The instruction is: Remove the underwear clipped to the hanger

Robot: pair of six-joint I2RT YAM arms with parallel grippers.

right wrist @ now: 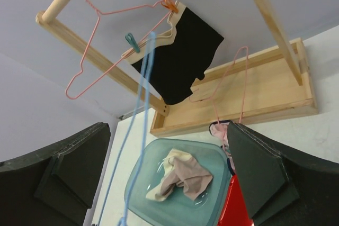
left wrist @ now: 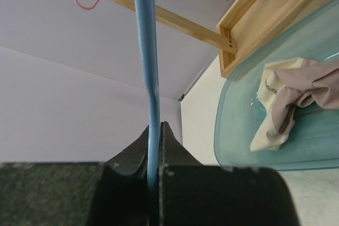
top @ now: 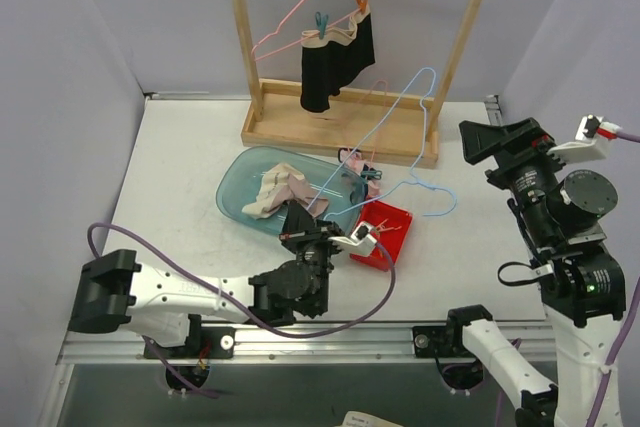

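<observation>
Dark underwear with a beige waistband [top: 337, 59] hangs from a pink hanger [top: 290, 13] on the wooden rack, held by a teal clip [top: 321, 24] and an orange clip [top: 361, 2]. A blue hanger [top: 425, 82], with no garment on it, slants over the table. My left gripper [top: 303, 215] is shut on the blue hanger, whose wire [left wrist: 150, 78] rises between its fingers in the left wrist view. Off to the right, my right gripper [top: 480, 142] stands open and empty, apart from the blue hanger.
Crumpled beige and pink cloth [top: 285, 192] lies in a teal basin [top: 232, 187]. Beside it are a red box [top: 398, 222] with clips inside and a second pink hanger [top: 378, 112] with a small pink garment [top: 362, 165]. The wooden rack base [top: 265, 132] spans the back. Table at far left is bare.
</observation>
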